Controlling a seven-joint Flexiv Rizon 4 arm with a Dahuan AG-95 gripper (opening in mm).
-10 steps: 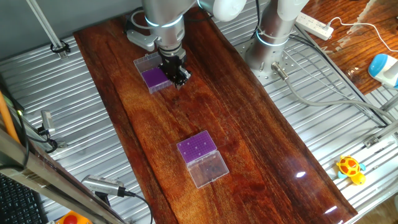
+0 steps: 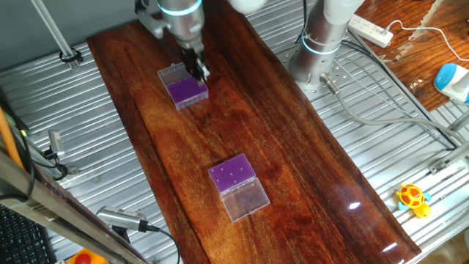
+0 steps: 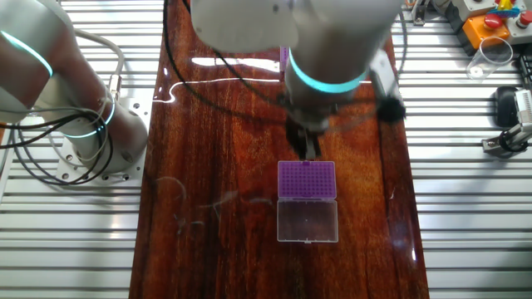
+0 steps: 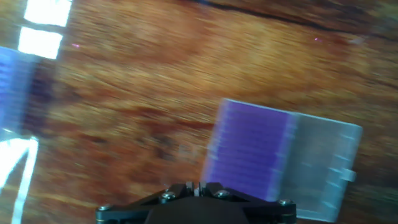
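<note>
Two clear hinged boxes with purple racks lie open on the wooden table. In exterior view 1 the far box (image 2: 187,90) sits below my gripper (image 2: 201,73), and the near box (image 2: 231,173) lies at mid-table with a few pale spots on its rack. Exterior view 2 shows a box (image 3: 307,181) just in front of my blurred gripper (image 3: 307,151). From the wrist, one open box (image 4: 252,149) lies ahead and to the right of the fingertips. Those fingers meet at my gripper, which looks shut; nothing clearly shows between them.
A purple edge (image 4: 11,87) of another box shows at the wrist view's left. The robot base (image 2: 311,62) stands by the table's edge, and a toy turtle (image 2: 412,198) lies off the table. Bare wood (image 2: 293,198) surrounds the near box.
My arm has moved up and left in exterior view 1, bringing the gripper from beside the far box to above its purple rack. Both boxes stay where they were.
</note>
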